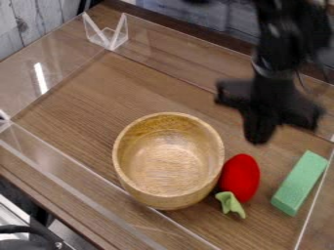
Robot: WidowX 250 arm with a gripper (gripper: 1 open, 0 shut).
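Note:
The dark robot arm reaches in from the top right, blurred, with its gripper (245,125) above and behind the objects; whether the fingers are apart or together is too blurred to tell. A red object with a pale green leafy tip (240,178) lies right of the wooden bowl (167,192). A mint-green block (300,182) lies at the far right. The bowl is empty.
The wooden table (92,107) is clear on the left and at the back. A white bracket-like item (107,34) sits at the top left.

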